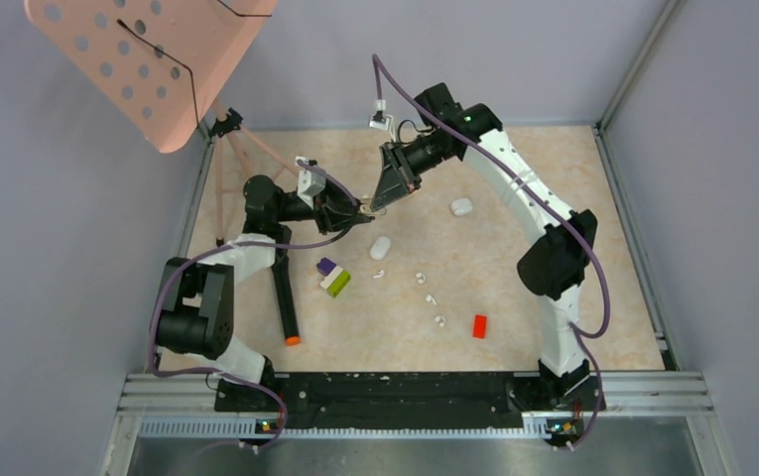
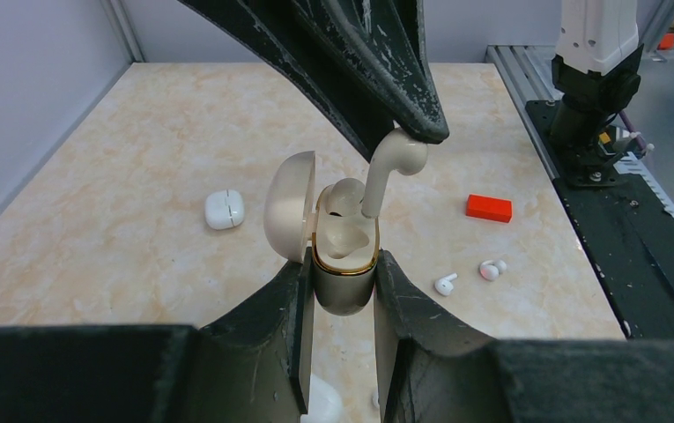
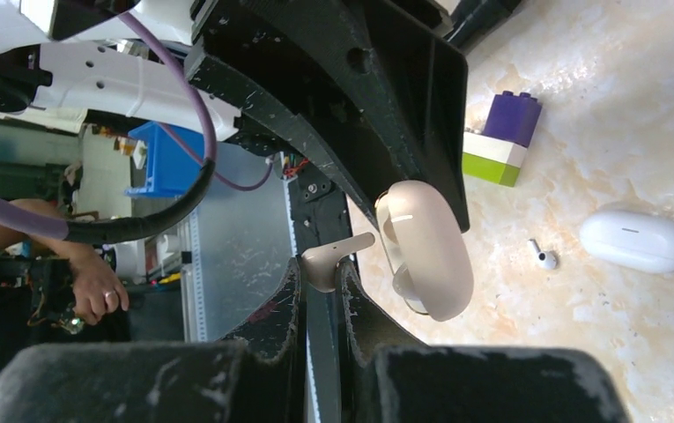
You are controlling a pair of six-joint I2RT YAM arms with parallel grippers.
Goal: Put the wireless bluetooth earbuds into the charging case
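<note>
My left gripper is shut on an open beige charging case [image 2: 289,203] with a gold rim, its lid upright and its wells facing up. Above it, my right gripper is shut on a beige earbud [image 2: 395,163], whose stem points down at the case's right side. In the top view, both grippers meet around the case near the middle-left of the table.
A white case [image 1: 380,248], another white case [image 1: 461,206], several loose white earbuds [image 1: 431,299], stacked blocks [image 1: 335,281], a red block [image 1: 479,326] and a black microphone [image 1: 286,307] lie on the table [image 1: 554,169].
</note>
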